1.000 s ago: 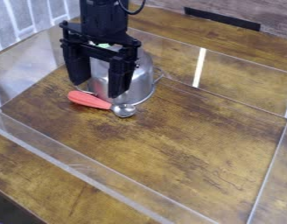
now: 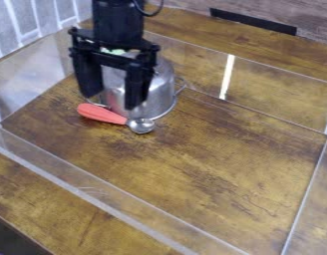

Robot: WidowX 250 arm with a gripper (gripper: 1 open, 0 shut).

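My black gripper [image 2: 113, 75] hangs over the upper left of the camera view, open, its two sides spread apart. Behind and beneath it sits a silver pot [image 2: 157, 95], partly hidden by the gripper. A utensil with a red handle [image 2: 103, 115] and a round metal head [image 2: 141, 126] lies on the wooden surface just in front of the pot. A small green object [image 2: 116, 51] is mostly hidden behind the gripper.
The wooden surface [image 2: 213, 184] is bare across the right and front. Clear transparent walls or panels [image 2: 33, 70] border the area on the left, front and right.
The gripper has hardly shifted over the last moment, still covering most of the green object. The pot and utensil look unchanged.
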